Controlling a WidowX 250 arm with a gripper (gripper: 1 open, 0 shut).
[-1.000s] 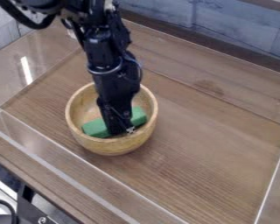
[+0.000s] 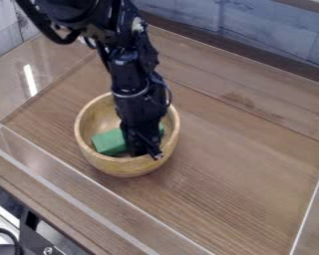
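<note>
A round wooden bowl (image 2: 129, 163) sits on the table at centre left, with a green block (image 2: 112, 141) lying inside it. My gripper (image 2: 145, 145) reaches down from the top into the bowl, at its right half, over the green block and partly hiding it. Its black fingertips are dark and overlapped, so I cannot make out what, if anything, is between them.
The wooden table (image 2: 242, 149) is clear to the right of the bowl and behind it. A raised ledge runs along the back right. A dark gap with cables lies at the lower left corner.
The arm has shifted slightly within the bowl, and less of the green block shows on the right side than before. The bowl stays about where it was.
</note>
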